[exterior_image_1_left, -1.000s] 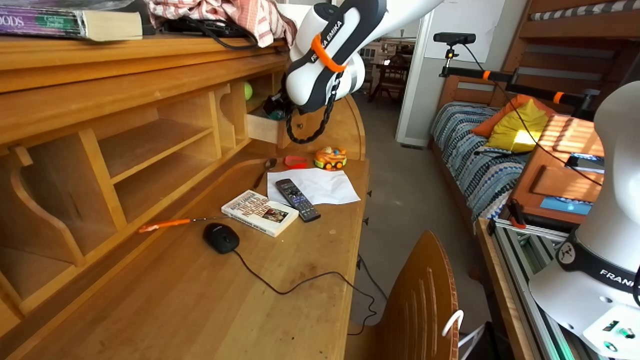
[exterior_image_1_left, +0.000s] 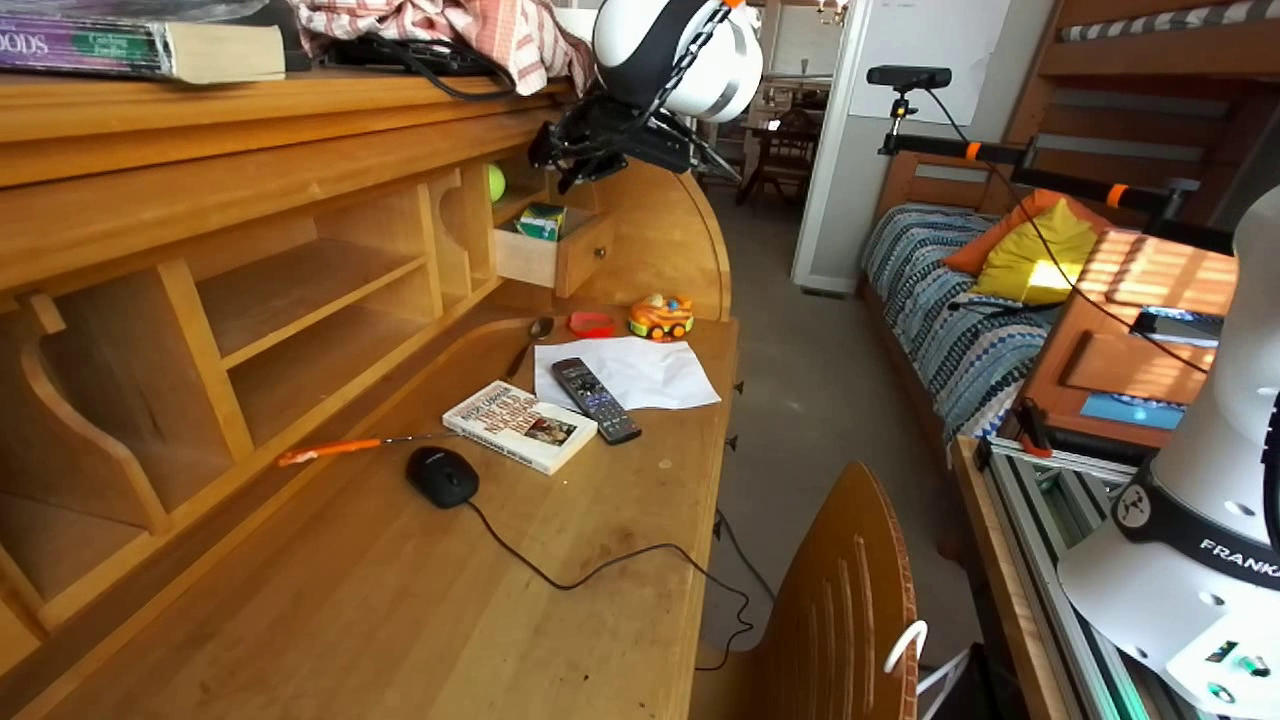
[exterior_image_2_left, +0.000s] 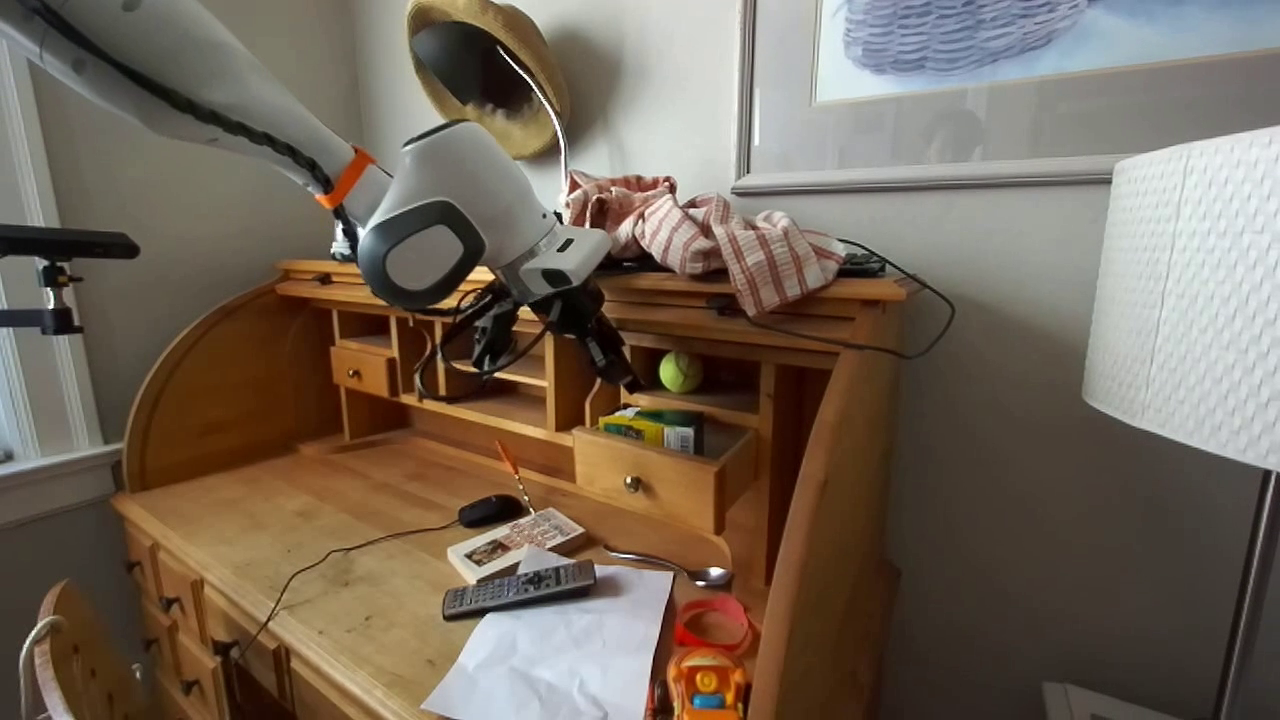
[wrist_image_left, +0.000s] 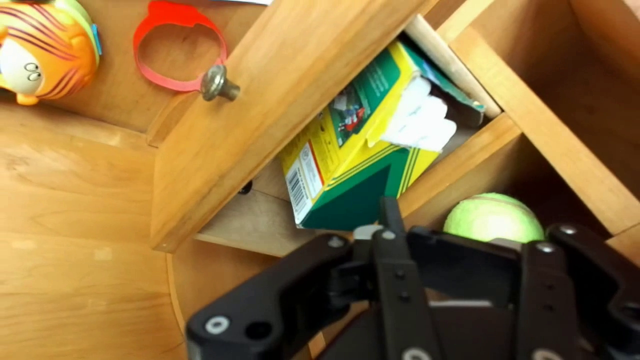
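A small wooden drawer (exterior_image_2_left: 648, 480) stands pulled out of the desk's upper compartments. Inside it lies a yellow and green box (wrist_image_left: 354, 168), its torn end showing white sticks. My gripper (exterior_image_2_left: 630, 382) hangs above the drawer, clear of the box, pointing down. Up close in the wrist view, the gripper is shut, and nothing shows between its fingers. A tennis ball (wrist_image_left: 495, 219) rests in the cubby behind the drawer, partly covered by the gripper in that view.
On the desktop (exterior_image_1_left: 360, 600) lie a remote (exterior_image_1_left: 596, 400), paper (exterior_image_2_left: 576, 654), a book (exterior_image_1_left: 519, 426), a mouse (exterior_image_1_left: 443, 475), a spoon (exterior_image_2_left: 672, 564), a red ring (exterior_image_2_left: 713, 624) and an orange toy car (exterior_image_1_left: 661, 317). A checked cloth (exterior_image_2_left: 720, 234) drapes over the top shelf.
My arm has risen from the drawer, lifting the gripper out above it. The green box, mostly hidden behind the arm before, now shows in the drawer. The drawer looks unmoved.
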